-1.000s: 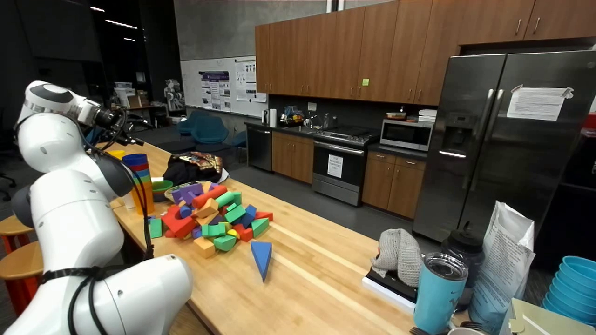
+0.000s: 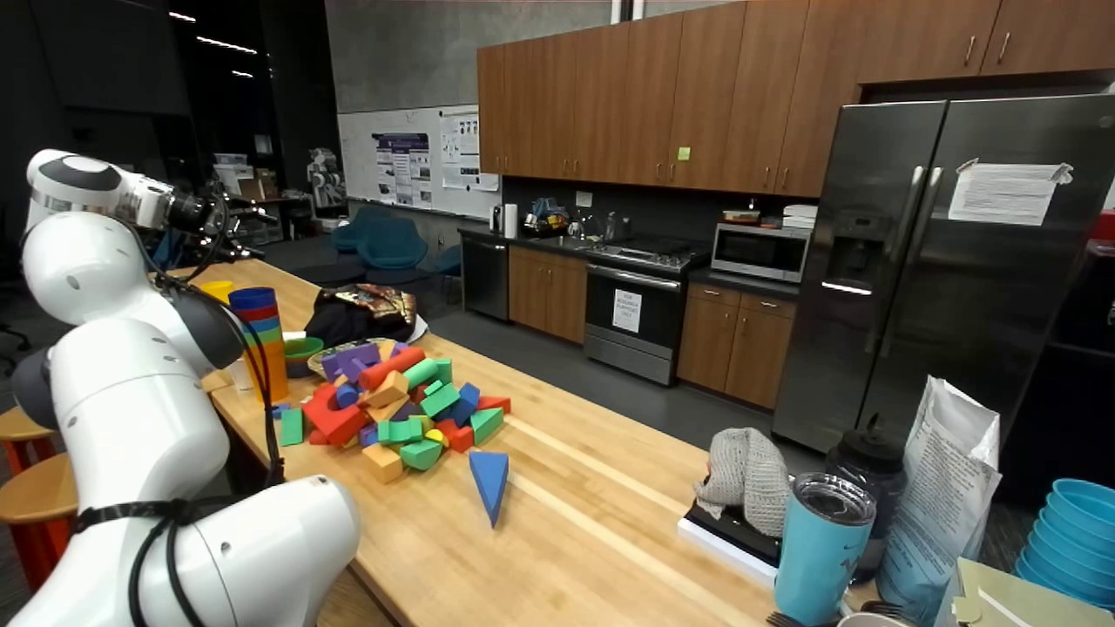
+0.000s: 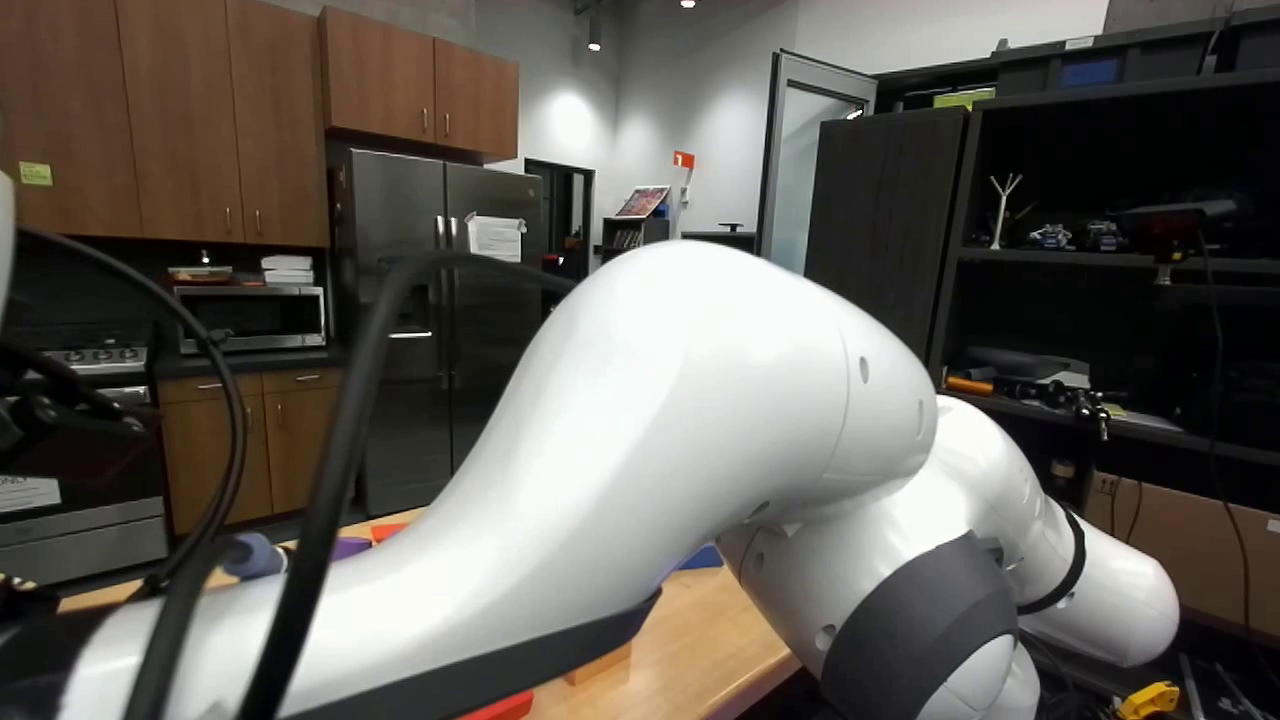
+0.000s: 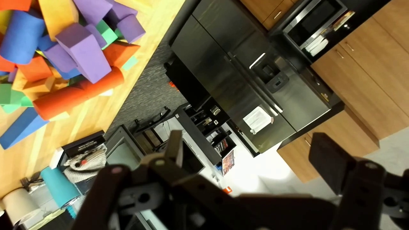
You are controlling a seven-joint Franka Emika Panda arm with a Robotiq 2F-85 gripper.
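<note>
My gripper is open, its two dark fingers far apart with only the distant kitchen visible between them. In exterior view 1 the gripper (image 2: pixel 246 232) is held high at the left, above and behind the table's far part. A heap of coloured blocks (image 2: pixel 402 402) lies on the table, well clear of it: red, green, purple, blue and orange pieces piled together. A blue triangular block (image 2: pixel 489 482) rests by itself nearer the camera. From the wrist, a purple block (image 4: pixel 86 53) and an orange-red cylinder (image 4: pixel 78 94) show on the heap.
Stacked coloured cups (image 2: pixel 261 340), a green bowl (image 2: pixel 303 350) and a dark bag (image 2: pixel 358 313) stand behind the heap. At the right end are a grey knitted item (image 2: pixel 747 479), a teal tumbler (image 2: pixel 823 549) and a bag (image 2: pixel 941 502). The wooden table (image 2: pixel 585 533) is bare in between.
The upper arm and gripper have shifted a little to the left and slightly up in exterior view 1. The blocks and other objects lie as before.
</note>
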